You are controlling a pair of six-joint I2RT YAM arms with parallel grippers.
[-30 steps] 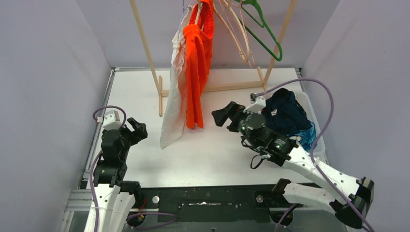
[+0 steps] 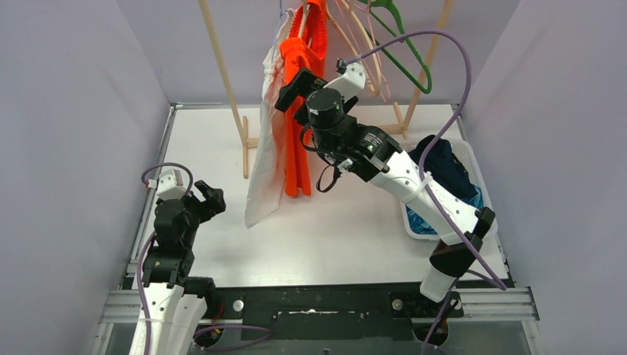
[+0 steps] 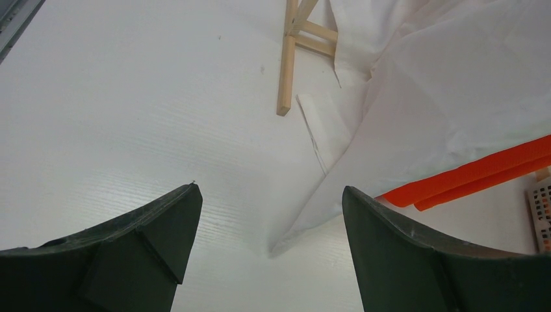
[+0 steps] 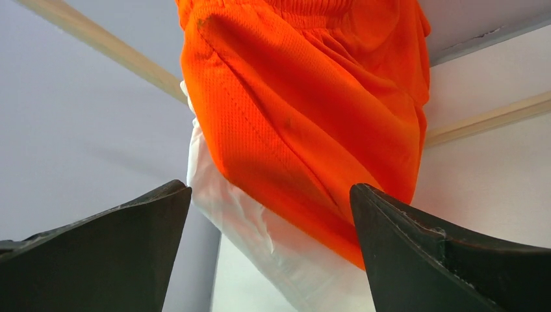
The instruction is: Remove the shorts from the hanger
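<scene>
Orange shorts (image 2: 297, 59) hang from a hanger on the wooden rack, gathered waistband uppermost, beside a white garment (image 2: 260, 177) that hangs to their left. My right gripper (image 2: 303, 92) is raised in front of the orange cloth; in the right wrist view its open fingers frame the orange fabric (image 4: 299, 110) and some white cloth behind it, with none visibly held. My left gripper (image 2: 212, 194) stands open over the left of the table; the left wrist view shows the white cloth's lower part (image 3: 442, 91) and bare table between and beyond its fingers.
Wooden rack legs (image 2: 245, 155) stand on the white table (image 2: 347, 244). Empty wooden and green hangers (image 2: 410, 66) hang at the upper right. A white bin (image 2: 473, 163) with dark and blue cloth sits on the right, under the right arm. Walls bound both sides.
My right gripper has moved up and leftward from over the right-centre of the table to in front of the orange shorts. The left arm and the garments look unchanged.
</scene>
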